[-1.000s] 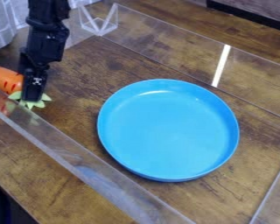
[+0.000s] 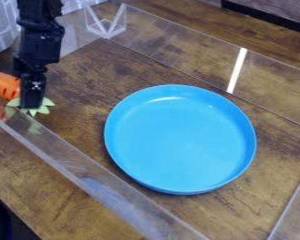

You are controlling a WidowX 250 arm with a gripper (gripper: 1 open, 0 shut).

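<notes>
An orange carrot toy (image 2: 7, 86) with green leaves (image 2: 40, 108) lies at the far left of the wooden table. My black gripper (image 2: 29, 94) is lowered over it near where the orange body meets the leaves, fingers apart. Whether they touch the carrot is hard to tell.
A large blue plate (image 2: 179, 139) fills the middle right of the table (image 2: 178, 47). Clear plastic walls run along the left and lower left. The table behind the plate is clear.
</notes>
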